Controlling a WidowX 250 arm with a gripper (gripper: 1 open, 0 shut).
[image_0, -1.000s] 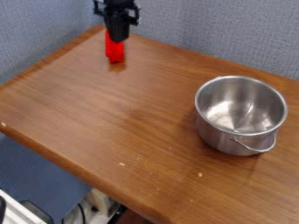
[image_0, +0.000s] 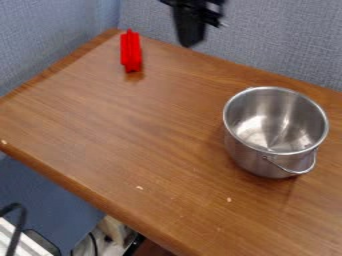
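My gripper (image_0: 191, 22) is a dark, blurred shape at the top centre of the camera view, above and to the right of a red object (image_0: 131, 51). It looks shut, with nothing visible between its fingers, though the blur hides detail. The red object stands at the back left of the wooden table (image_0: 114, 140), apart from the gripper. A steel pot (image_0: 271, 135) with a wire handle sits on the right side of the table, open at the top.
The middle and front of the table are clear. Grey padded walls (image_0: 47, 40) bound the back and left. Cables and white hardware lie below the table's front left edge.
My gripper was over the red object, rose away from it, and has moved to the right. The red object and the pot have not visibly moved.
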